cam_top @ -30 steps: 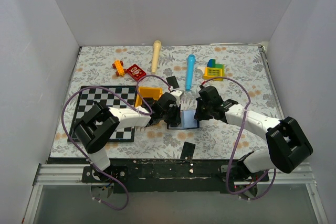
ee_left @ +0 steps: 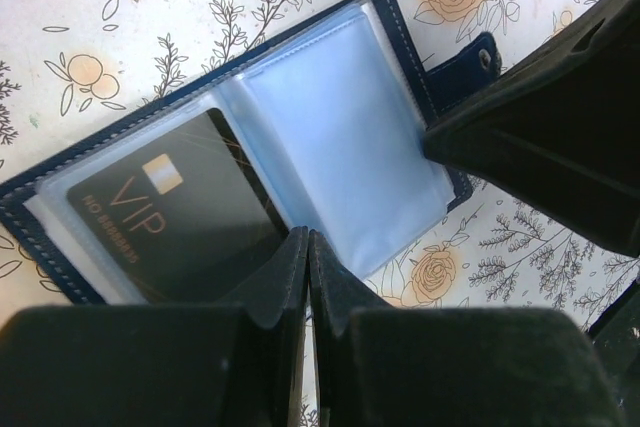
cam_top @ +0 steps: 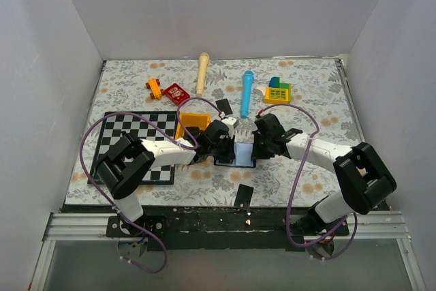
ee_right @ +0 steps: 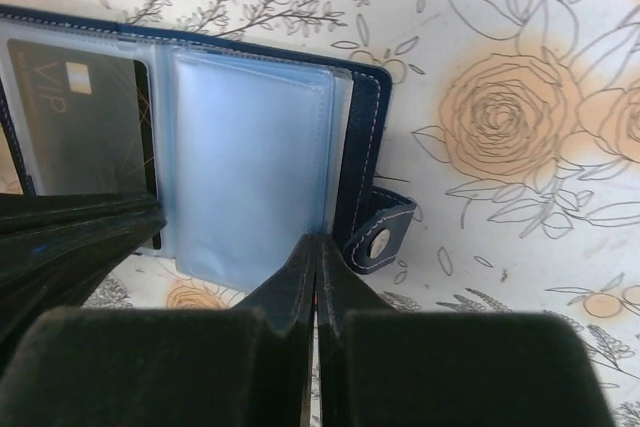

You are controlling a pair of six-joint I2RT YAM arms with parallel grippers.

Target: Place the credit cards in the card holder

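The card holder (cam_top: 244, 155) lies spread open between my two arms, dark blue outside with clear pockets. A black VIP card (ee_left: 175, 202) sits in its left-hand pocket; the other pocket (ee_left: 345, 127) looks pale and holds no visible card. My left gripper is shut, its tips over the holder near the lower end of the VIP card. The right gripper is also shut, tips at the holder's right edge beside the snap strap (ee_right: 380, 235). Two more dark cards lie on the table, one behind the holder (cam_top: 223, 106) and one in front (cam_top: 243, 196).
An orange box (cam_top: 194, 120) and a checkered board (cam_top: 133, 142) stand left of the holder, partly under my left arm. Behind are a yellow microphone (cam_top: 203, 73), a blue microphone (cam_top: 246, 93) and toy blocks (cam_top: 277, 92). Table right of my right arm is clear.
My right gripper has moved a little to the left, and the card holder has shifted slightly left with it. The left arm looks unmoved.
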